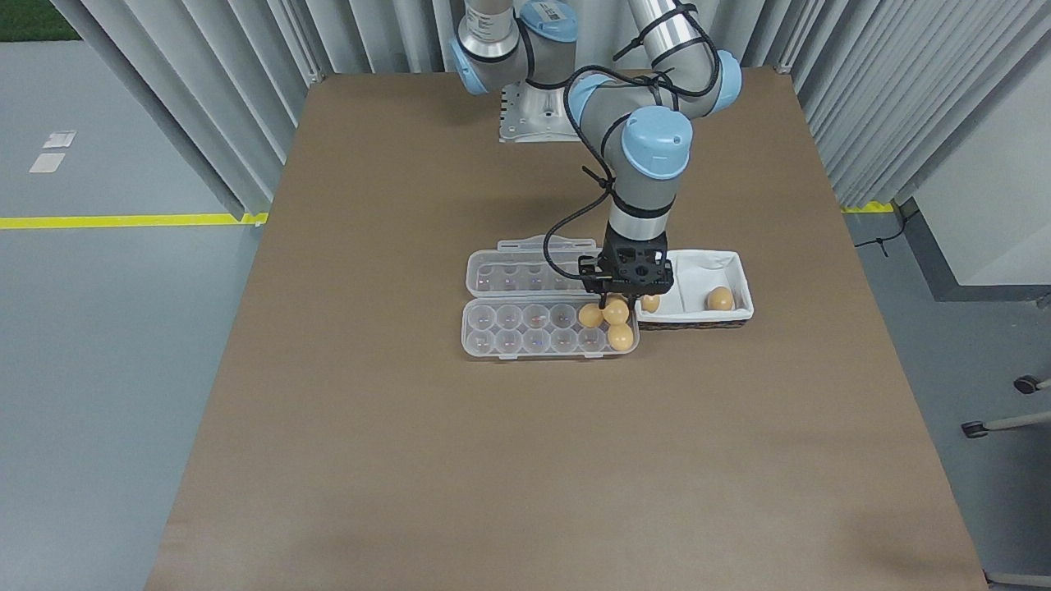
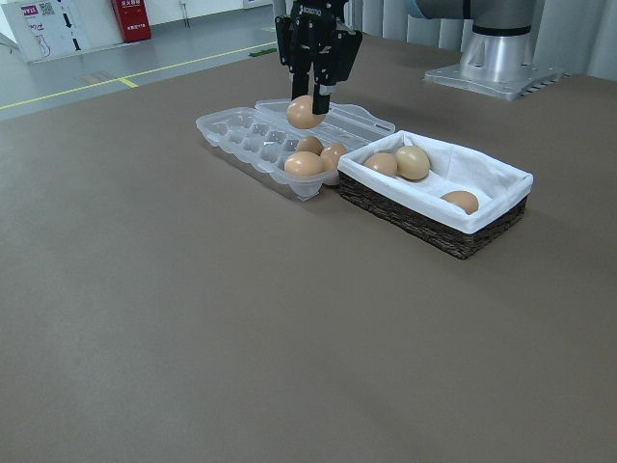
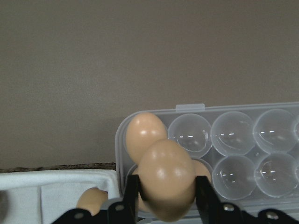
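A brown egg (image 3: 167,179) is held between the fingers of my black gripper (image 2: 310,96), which hovers above the filled end of an open clear plastic egg carton (image 1: 522,335). Below it, several eggs sit in that end of the carton, among them one (image 2: 304,165) at the corner; the other cups are empty. Beside the carton, a dark wicker basket (image 2: 405,217) lined with white cloth holds three eggs, one (image 2: 460,201) apart from the others. In the wrist view the held egg hides part of the carton eggs behind it.
The robot base (image 2: 492,77) stands at the back of the brown table (image 1: 394,443), behind the carton. The front and sides of the table are clear. The carton's lid (image 1: 522,271) lies open toward the base.
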